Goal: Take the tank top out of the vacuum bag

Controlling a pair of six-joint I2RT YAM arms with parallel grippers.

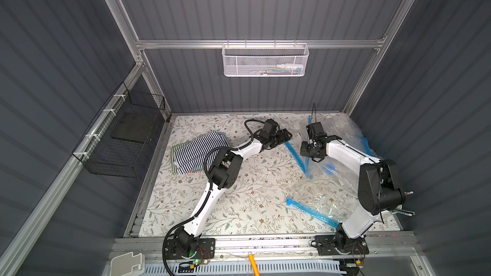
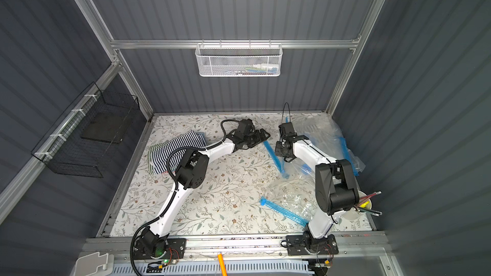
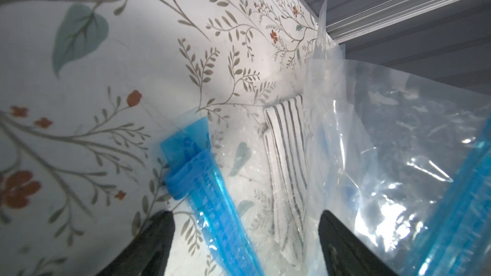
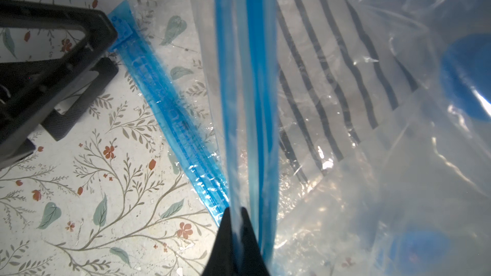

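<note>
A clear vacuum bag (image 1: 347,127) with blue zipper strips (image 3: 220,209) lies at the right of the table. Striped cloth (image 3: 283,163) shows inside or behind its plastic (image 4: 327,87). My left gripper (image 1: 286,136) is open at the bag's left strip, with nothing between its fingers, its tips facing the bag opening in the left wrist view. My right gripper (image 1: 312,150) is shut on the bag's zipper edge (image 4: 250,97), holding it upright.
Folded striped garments (image 1: 199,150) lie at the left. Another bag with a blue strip (image 1: 312,212) lies at the front right. A white mesh basket (image 1: 263,61) hangs at the back, a black wire basket (image 1: 107,158) on the left wall.
</note>
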